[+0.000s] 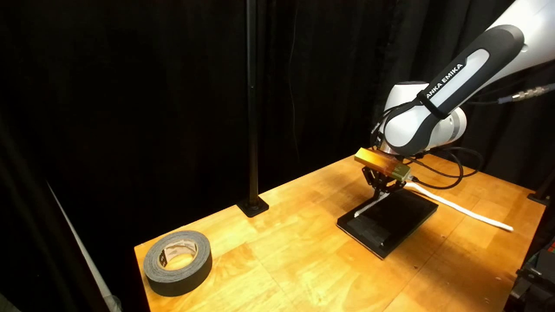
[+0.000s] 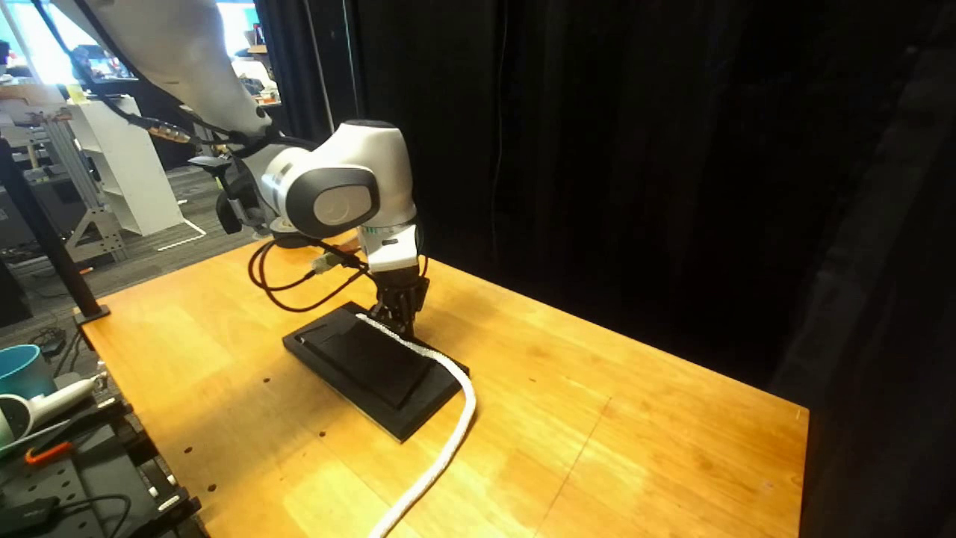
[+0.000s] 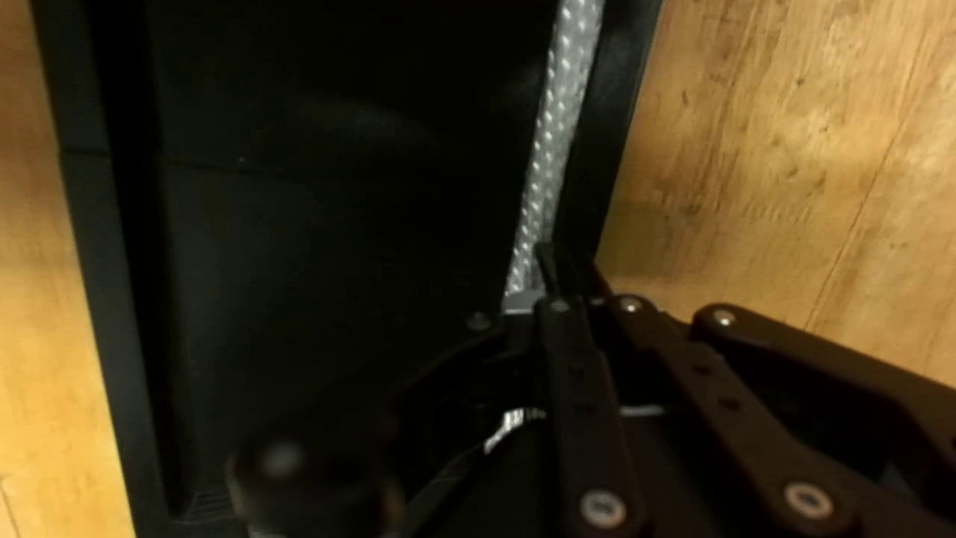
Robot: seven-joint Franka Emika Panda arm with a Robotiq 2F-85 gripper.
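A white braided rope (image 2: 450, 405) runs from the bare table onto a shallow black tray (image 1: 374, 242). Along one long side of that tray the rope (image 3: 553, 134) lies straight, close to the raised rim. My gripper points down over this stretch, its fingers shut, with the rope reaching its fingertips. Whether any of the rope is between the fingers is hidden by the dark linkage. From outside, the gripper (image 1: 378, 195) stands low at the tray's far long side, and the rope's end (image 1: 357, 213) shows beyond it.
A roll of dark tape (image 1: 177, 285) sits at the table's left corner in exterior view 1. A black post base (image 1: 253, 207) stands at the table edge. Loose black cables (image 1: 442, 186) hang from the wrist. Much of the wooden table (image 2: 609, 430) is clear.
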